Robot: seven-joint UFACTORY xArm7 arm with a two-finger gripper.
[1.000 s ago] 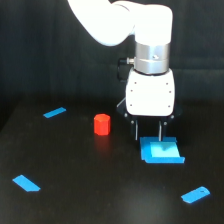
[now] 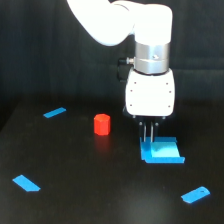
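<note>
My gripper (image 2: 148,136) points down at the near edge of the white hand, on the right side of the camera view. Its two fingers stand close together, and nothing can be made out between them. Just below and in front of the fingertips lies a blue taped square (image 2: 147,158) with a lighter blue middle. A red block (image 2: 102,124) rests on the dark table, left of the gripper and clear of it. Whether the fingertips touch the square cannot be seen from here.
Blue tape strips lie at the back left (image 2: 55,112), front left (image 2: 26,183) and front right (image 2: 195,195). The dark table (image 2: 95,180) is otherwise bare across its middle and front.
The fingers have come together from a wide opening. The arm stays in nearly the same place, and the red block has not moved.
</note>
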